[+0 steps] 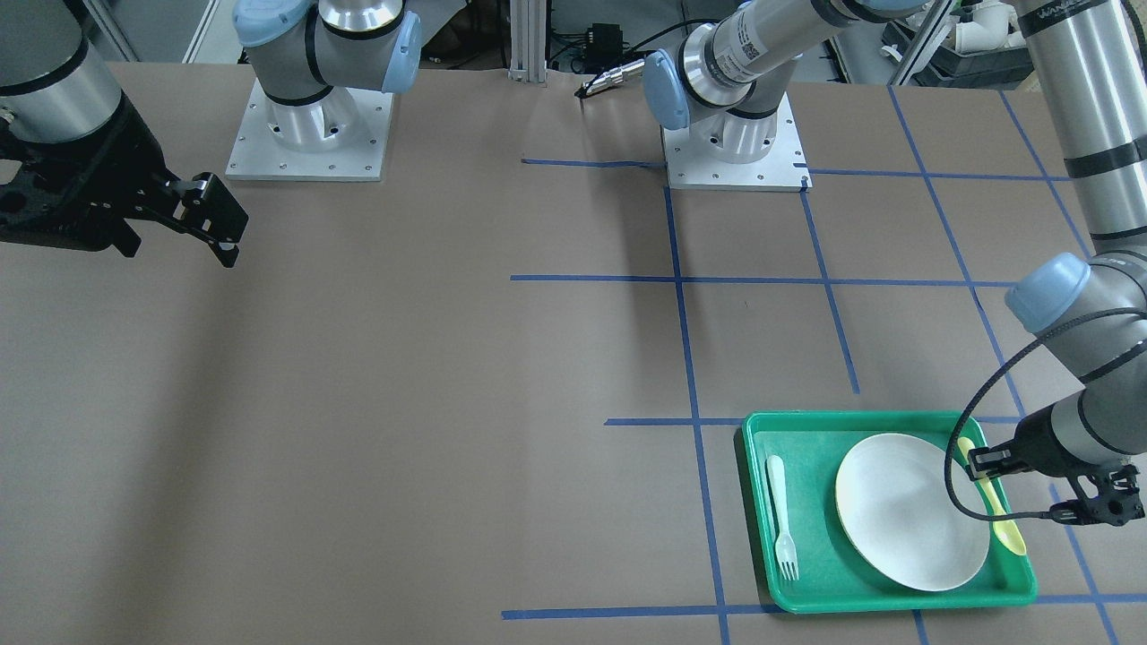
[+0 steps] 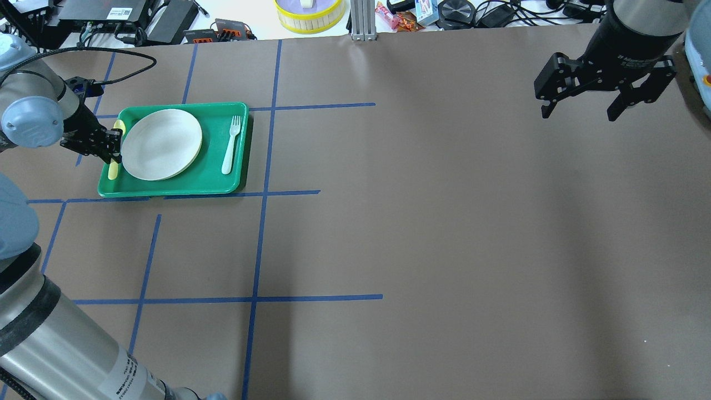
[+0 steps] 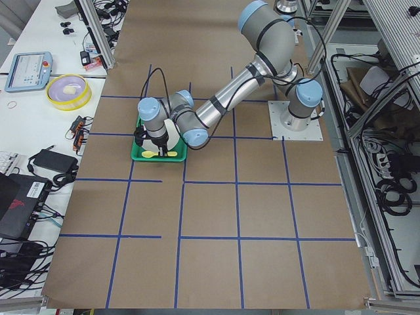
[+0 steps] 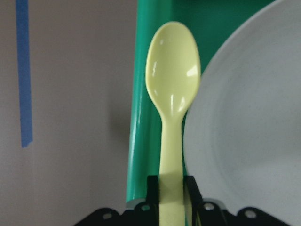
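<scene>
In the green tray (image 1: 817, 586) lie a white plate (image 1: 903, 516) and a white fork (image 1: 781, 527). A pale yellow spoon (image 4: 173, 66) lies along the tray's edge beside the plate, bowl pointing away from the gripper. My gripper is down at the tray with its fingers either side of the spoon's handle, apparently shut on it. In the top view the spoon (image 2: 114, 170) is partly hidden by the gripper.
A second arm's black gripper (image 1: 194, 220) hangs at the left in the front view. The table's middle (image 2: 466, 233) is clear, marked partly with blue tape. Both arms' bases stand at the back.
</scene>
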